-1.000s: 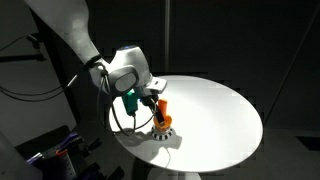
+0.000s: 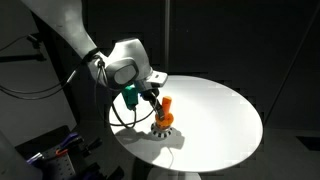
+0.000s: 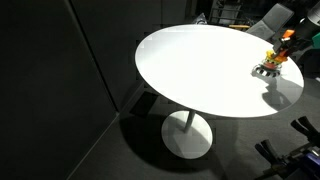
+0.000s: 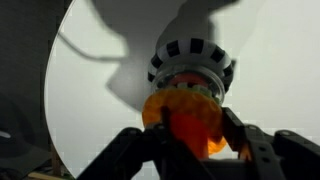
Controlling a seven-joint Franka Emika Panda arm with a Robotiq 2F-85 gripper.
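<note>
In the wrist view an orange thing (image 4: 185,108) fills the space in front of my gripper, close to the dark fingers on both sides. Its lower part is blurred and redder. Beyond it shows a round, clear-looking piece with a black-and-white checkered ring (image 4: 190,47). In exterior view 1 orange shows as an upright upper piece (image 2: 166,103) and a rounder lower piece (image 2: 164,121) above a checkered base (image 2: 161,132). My gripper (image 2: 158,107) is beside the upper piece. Whether the fingers grip the orange cannot be told.
The white oval table (image 2: 220,115) is otherwise bare, with wide free room to the right in exterior view 1. The orange and checkered things stand close to one end of the tabletop (image 3: 200,60) in exterior view 2.
My arm has risen slightly over the last second. The upper orange piece appears a little higher and farther right; the checkered base stays in about the same place.
</note>
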